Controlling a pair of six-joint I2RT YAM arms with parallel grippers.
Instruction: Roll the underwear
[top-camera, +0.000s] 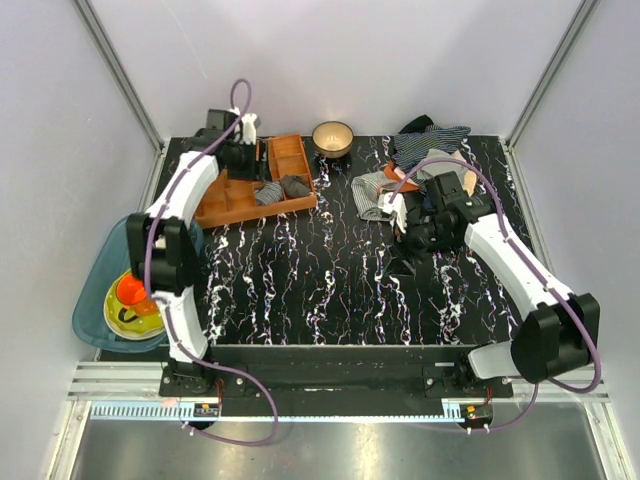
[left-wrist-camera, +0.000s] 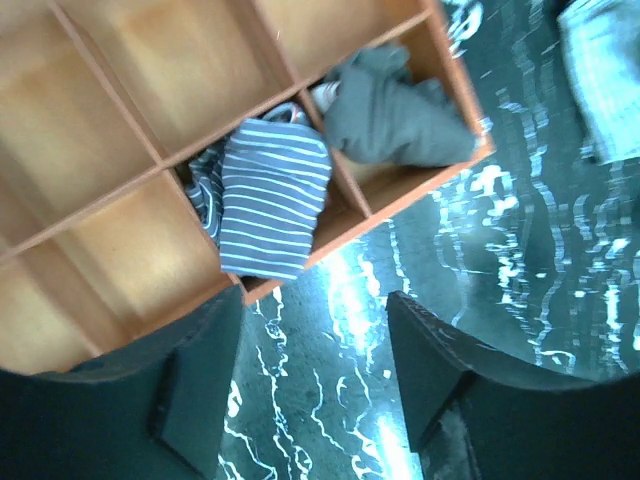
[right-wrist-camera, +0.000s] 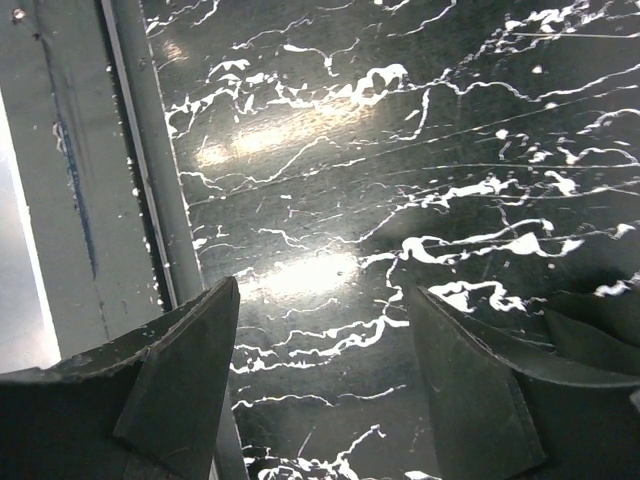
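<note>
An orange divided box (top-camera: 225, 208) at the upper left holds a striped rolled underwear (left-wrist-camera: 273, 195) and a dark grey one (left-wrist-camera: 395, 125) in neighbouring compartments. My left gripper hangs above the box's front edge, fingers apart with nothing between them. My right gripper is open and empty over bare marble near the table's edge. A heap of folded garments, some striped (top-camera: 430, 145), lies at the back right.
A blue tub (top-camera: 92, 295) with a yellow plate and orange mug stands at the left. A tan bowl (top-camera: 332, 138) sits at the back. The middle and front of the marble table (top-camera: 310, 290) are clear.
</note>
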